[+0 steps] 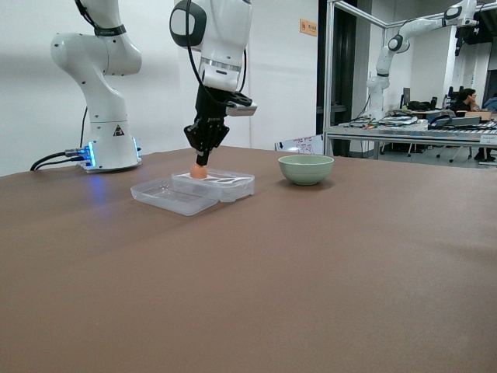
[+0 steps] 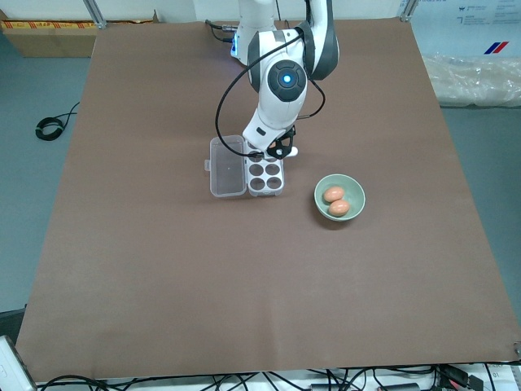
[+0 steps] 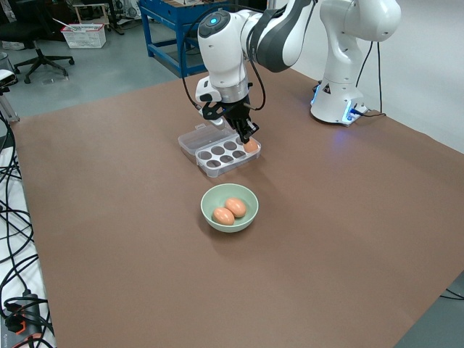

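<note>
My black gripper [image 1: 203, 155] points down over the open clear egg carton [image 3: 214, 156], at the back end of its holed tray [image 2: 265, 181]. A brown egg [image 1: 199, 172] is directly under the fingertips in the tray, also visible as an egg [image 3: 251, 146] in the right view; whether the fingers grip it is unclear. The carton's empty lid [image 2: 227, 175] lies open beside the tray. A pale green bowl [image 3: 229, 224] holds two brown eggs [image 2: 339, 208], apart from the carton.
The brown table [image 2: 260, 285] is clear around the carton and bowl. The arm's white base [image 1: 109, 148] stands at the back, with cables [image 1: 54, 159] leading from it. More cables lie along the table's edge.
</note>
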